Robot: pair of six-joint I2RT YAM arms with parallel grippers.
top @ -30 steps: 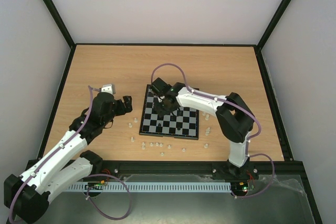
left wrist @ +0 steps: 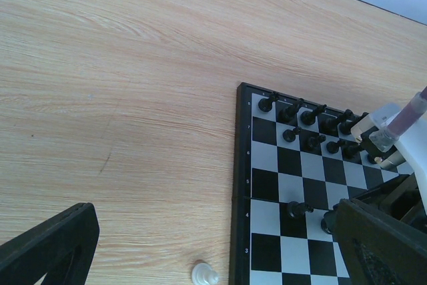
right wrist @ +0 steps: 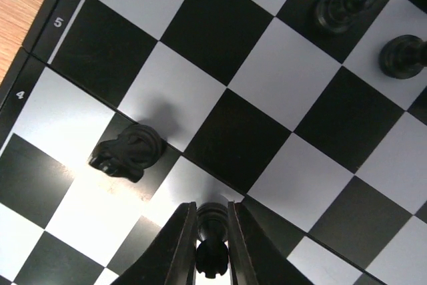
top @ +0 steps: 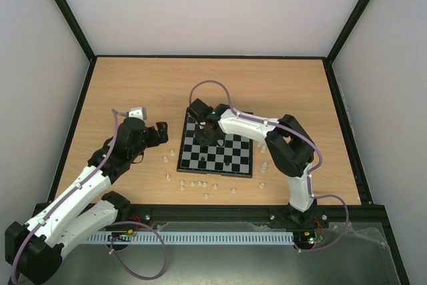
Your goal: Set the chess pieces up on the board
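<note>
The chessboard [top: 215,158] lies mid-table. Along its far side stand several black pieces, among them a pawn [left wrist: 289,135] in the left wrist view. My right gripper is over the board, shut on a black pawn [right wrist: 212,228] standing on or just above a square; I cannot tell whether it touches. A black knight-like piece [right wrist: 130,151] stands up and left of it. My left gripper is open and empty, left of the board in the top view.
Several white pieces lie loose on the wood in front of the board and right of it; three white pieces are to its left. The right forearm [top: 250,125] reaches across the board's right side. The table's far part [top: 200,75] is clear.
Since about a second ago, the right arm has shifted slightly left over the board. The left arm has not moved.
</note>
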